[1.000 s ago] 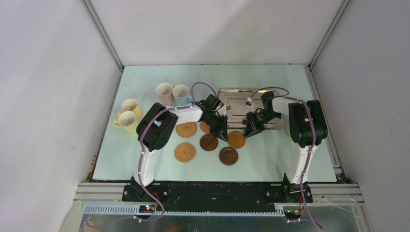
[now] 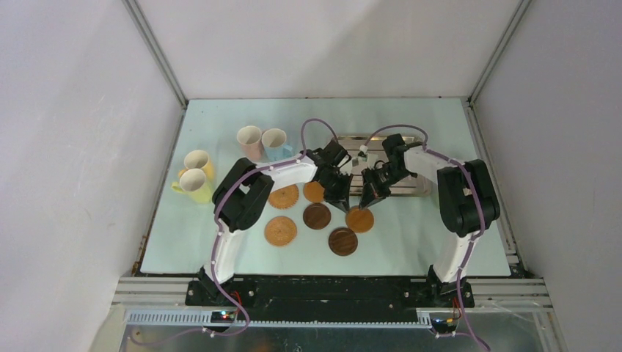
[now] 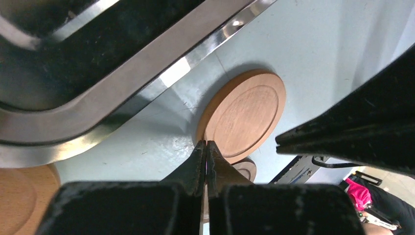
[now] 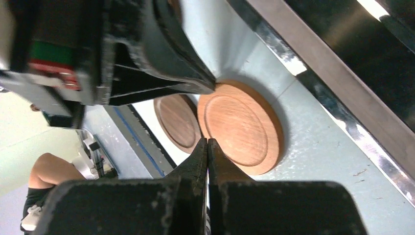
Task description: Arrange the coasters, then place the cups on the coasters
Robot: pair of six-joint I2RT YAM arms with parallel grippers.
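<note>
A light brown round coaster (image 2: 359, 220) lies on the table between and just in front of both grippers. My left gripper (image 2: 348, 210) has its tips at the coaster's left edge, shut with nothing between its fingers. Shut too, my right gripper (image 2: 361, 207) reaches the coaster's back edge. In the right wrist view the left gripper's black finger (image 4: 186, 81) overlaps the coaster (image 4: 244, 129). The cups stand apart from the grippers at the left: a pink cup (image 2: 249, 138), a blue cup (image 2: 276, 139) and two yellow cups, one nearer the front (image 2: 196, 185).
A metal tray (image 2: 422, 187) lies behind the grippers. Dark coasters (image 2: 317, 216) (image 2: 342, 241) and several lighter coasters (image 2: 281, 231) are spread at the middle and left. Open table remains at the front right.
Both grippers have come closer together, the right one moving left and the left one slightly right. My right gripper closed at the edge of the light brown coaster without getting hold of it. The light coaster and the dark one in front of it have shifted slightly toward the front.
</note>
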